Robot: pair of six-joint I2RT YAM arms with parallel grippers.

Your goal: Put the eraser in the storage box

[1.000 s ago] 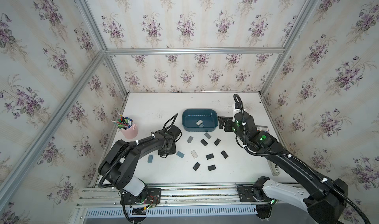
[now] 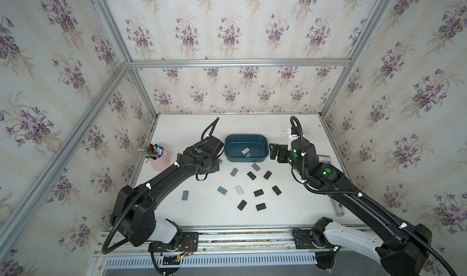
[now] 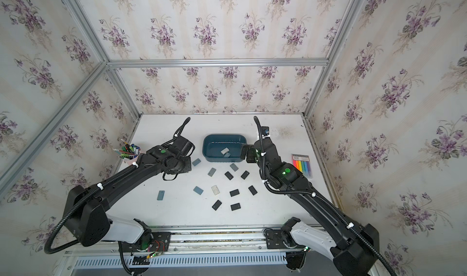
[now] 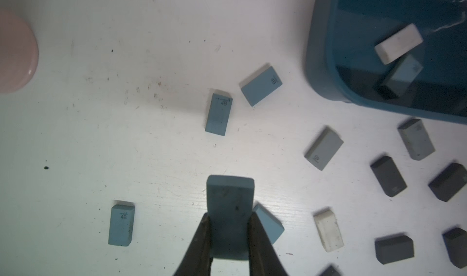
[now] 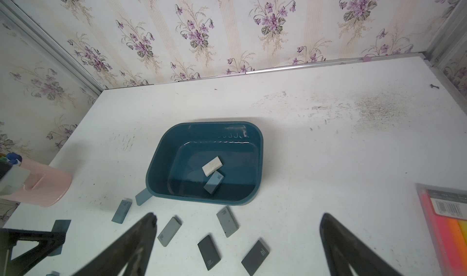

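Observation:
My left gripper is shut on a blue-grey eraser (image 4: 229, 193), raised over the table left of the teal storage box (image 2: 245, 156). Two erasers lie in the box, a white one (image 4: 398, 43) and a blue-grey one (image 4: 401, 75). Other erasers, blue-grey, grey, white and black, lie loose in front of the box and left of it. My right gripper is open, high at the right of the box, with nothing seen between its blurred fingers.
A pink pen cup (image 2: 160, 162) stands at the left edge. A pack of coloured items (image 3: 300, 165) lies at the right. The back of the table (image 5: 330, 96) is clear.
My left arm has risen from low over the table, lifting the held eraser. The right arm has shifted very slightly.

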